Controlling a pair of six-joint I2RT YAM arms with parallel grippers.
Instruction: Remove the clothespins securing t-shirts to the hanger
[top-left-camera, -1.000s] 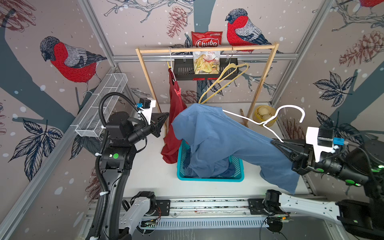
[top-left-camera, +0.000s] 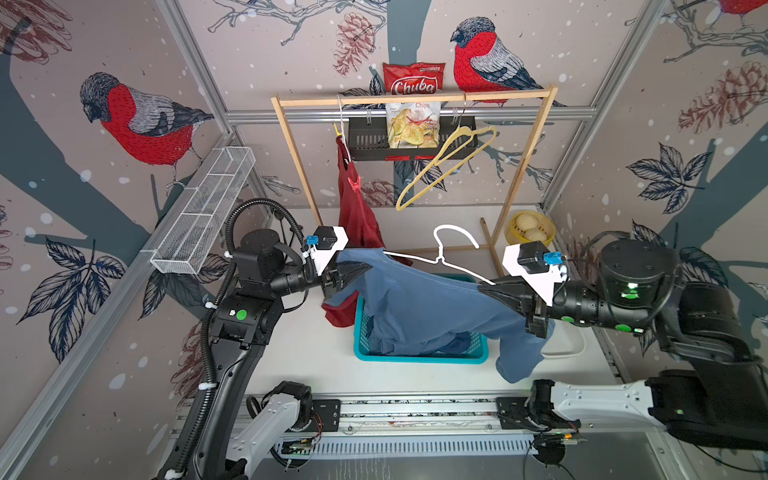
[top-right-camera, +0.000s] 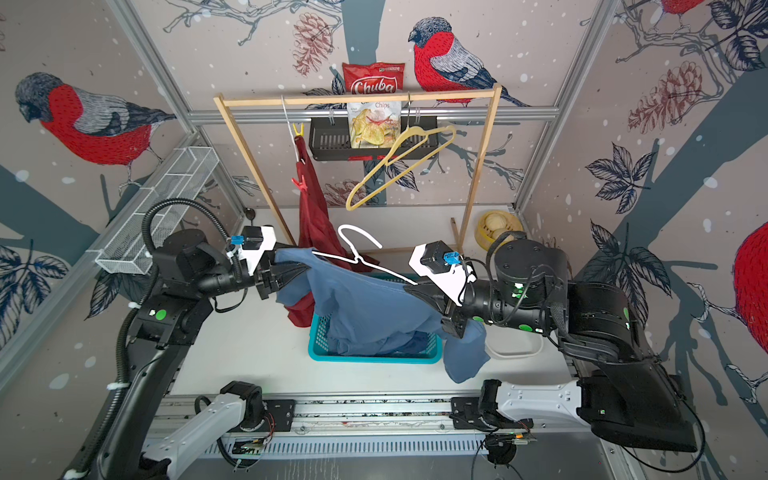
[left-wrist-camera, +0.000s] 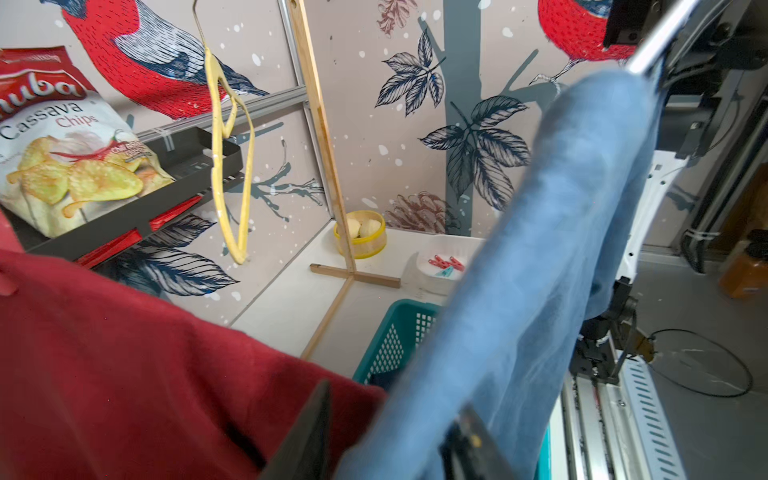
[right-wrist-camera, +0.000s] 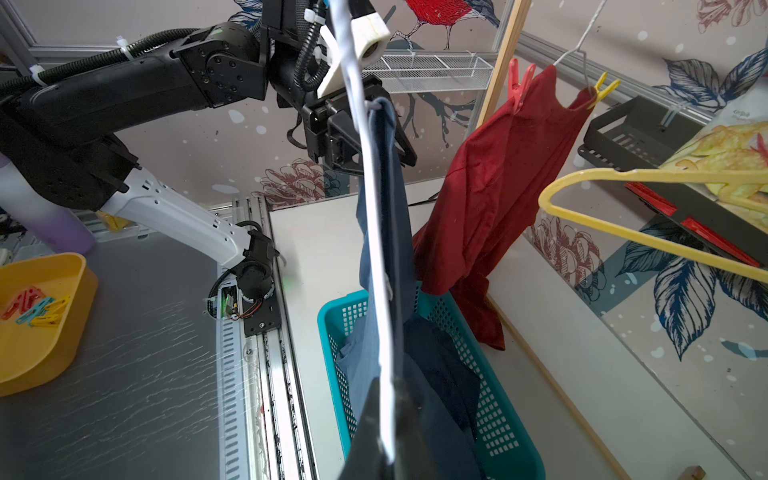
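Note:
A blue t-shirt (top-left-camera: 424, 304) on a white hanger (top-left-camera: 442, 257) stretches between my grippers over the teal basket. My left gripper (top-left-camera: 349, 272) is at the shirt's left end, its fingers partly hidden by the cloth and blurred in the left wrist view. My right gripper (top-left-camera: 502, 292) is shut on the hanger and shirt at the other end. Behind, a red t-shirt (top-left-camera: 357, 216) hangs from the rack, with a red clothespin (right-wrist-camera: 524, 86) and a yellow clothespin (right-wrist-camera: 606, 88) at its top. No clothespin shows clearly on the blue shirt.
The teal basket (top-left-camera: 420, 358) holds blue cloth. An empty yellow hanger (top-left-camera: 444, 177) hangs on the wooden rack (top-left-camera: 524, 160). A yellow tub of clothespins (right-wrist-camera: 40, 352), a white tray of pins (left-wrist-camera: 428, 280) and a yellow steamer (top-left-camera: 532, 228) stand around.
My right gripper has moved left with the hanger and blue shirt, which now sit lower. My left gripper has come down and right to the shirt's end.

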